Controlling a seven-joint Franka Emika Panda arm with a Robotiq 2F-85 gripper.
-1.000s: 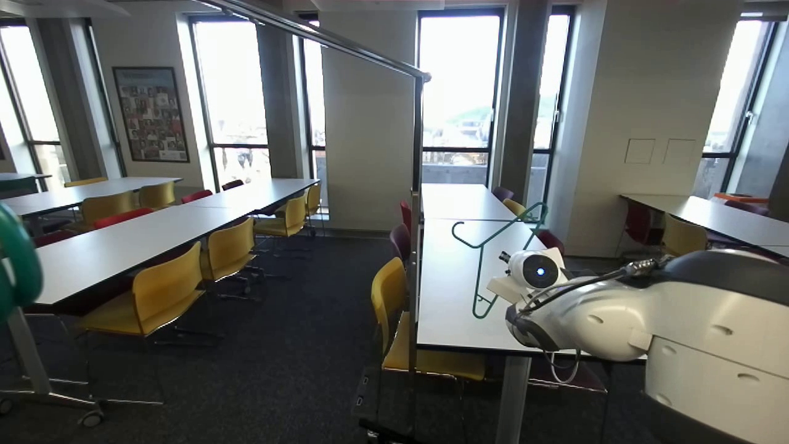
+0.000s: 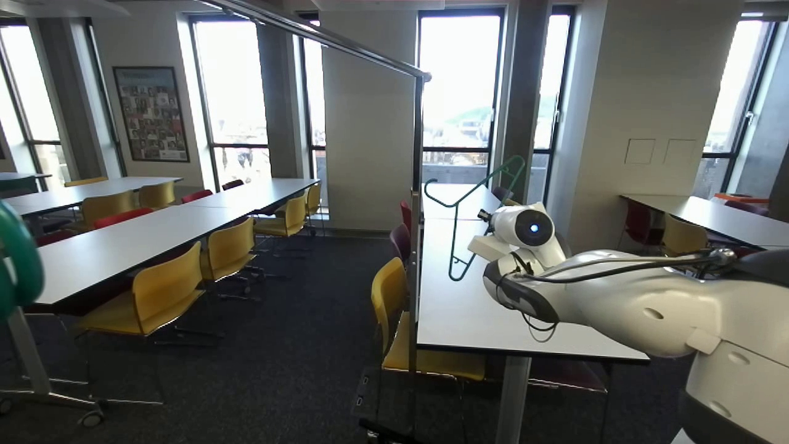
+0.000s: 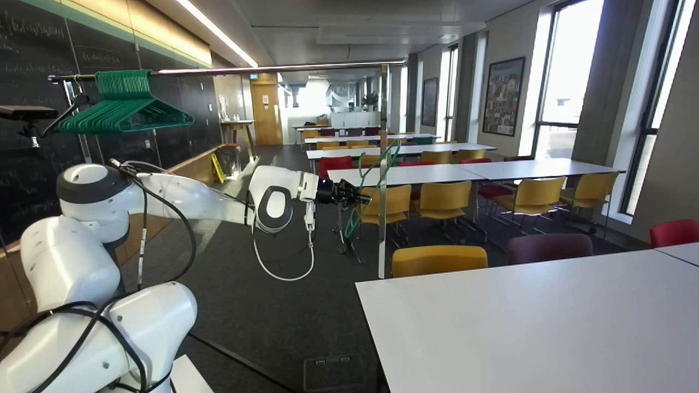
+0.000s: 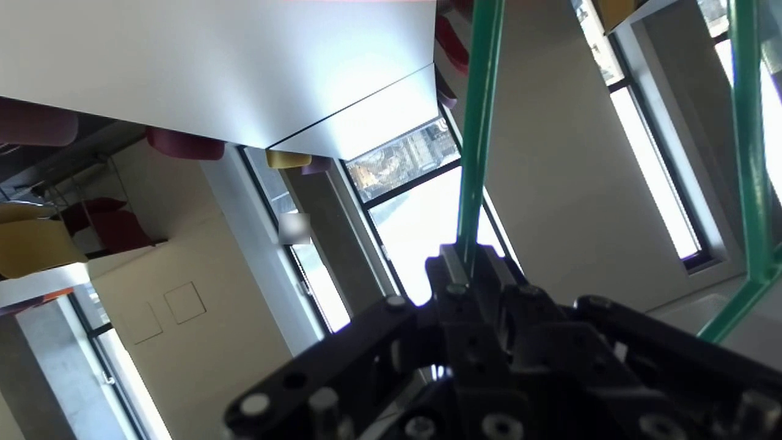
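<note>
A green plastic hanger is held tilted in the air, its hook pointing left toward the upright of the metal clothes rail. In the wrist view my gripper is shut on one bar of this hanger; a second green bar runs along the right side. From the other exterior view, my gripper points right, with the hanger near the rail's end post. Whether hanger and post touch cannot be told. The hanger sits below the rail's top bar. My fingers are hidden in exterior view 1.
Several green hangers hang on the far left of the rail, with a dark hanger beside them. A white table with chairs stands right of the post. Air below the rail's middle is free.
The grip stays.
</note>
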